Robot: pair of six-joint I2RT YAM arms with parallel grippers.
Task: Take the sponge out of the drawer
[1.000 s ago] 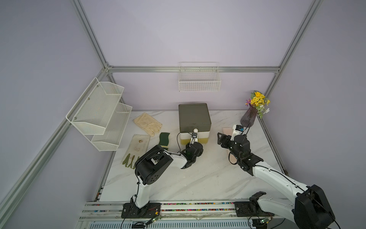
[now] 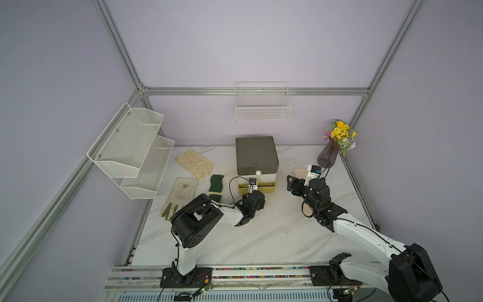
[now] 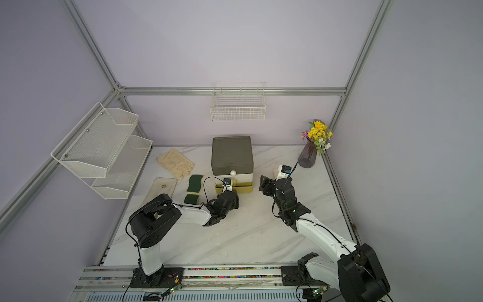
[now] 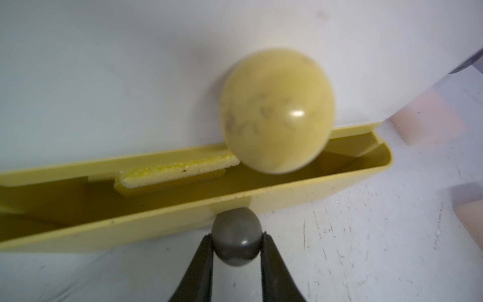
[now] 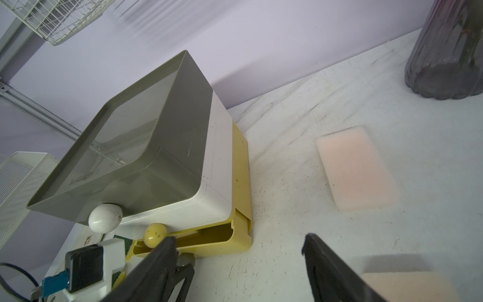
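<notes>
The bottom yellow drawer [image 4: 312, 193] is pulled partly out from the box. Inside it, toward the left, lies a sponge [image 4: 181, 168] with a yellow-green top, leaning along the drawer's back. A dark round knob [image 4: 236, 236] on the drawer's front sits between the fingertips of my left gripper, which is shut on it. Higher up, a yellow knob [image 4: 276, 110] partly covers the drawer opening. My right gripper stands open to the right of the box, its fingers wide apart and nothing between them.
The box has a grey top [image 2: 256, 155]. Green sponges [image 2: 216, 183], beige gloves [image 2: 195, 163] and a clear tray [image 2: 181, 193] lie at left. Pink blocks [image 5: 354, 168] lie at right, before a flower vase [image 2: 329, 153]. The counter's front middle is clear.
The bottom drawer has come out from its closed place toward the front. My left arm has moved slightly to the front and left with the knob. The right arm looks unmoved.
</notes>
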